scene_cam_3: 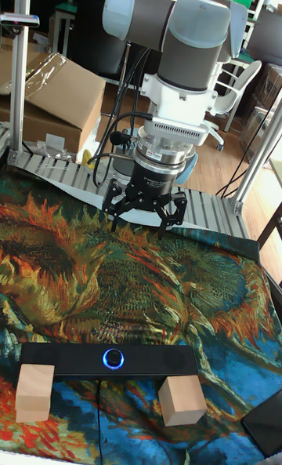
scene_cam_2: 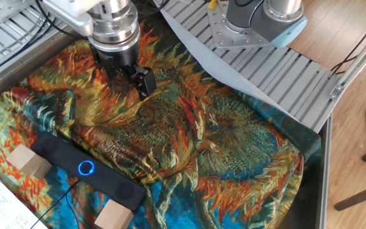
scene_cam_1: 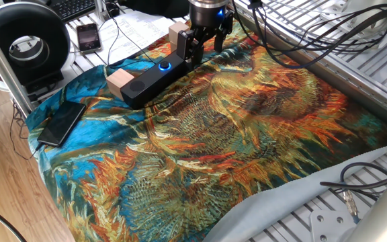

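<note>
A long black speaker bar [scene_cam_1: 146, 86] with a glowing blue ring lies on the sunflower-patterned cloth [scene_cam_1: 180, 185]. Beside its two ends are wooden blocks, one [scene_cam_3: 34, 391] at the left and the other [scene_cam_3: 182, 400] at the right in exterior view 3. My gripper [scene_cam_3: 140, 225] points down above the cloth, on the far side of the speaker in that view. Its two black fingers are spread apart, so it stands open with nothing visible between them. In exterior view 2 the gripper [scene_cam_2: 131, 89] is seen from above, well clear of the speaker bar [scene_cam_2: 110, 181].
A dark phone-like slab [scene_cam_1: 61, 123] lies near the cloth's edge, and a smaller phone [scene_cam_1: 87, 37] rests beyond it by printed paper [scene_cam_1: 130, 42]. A thin cable [scene_cam_2: 51, 208] runs from the speaker. Much of the cloth is bare, though wrinkled.
</note>
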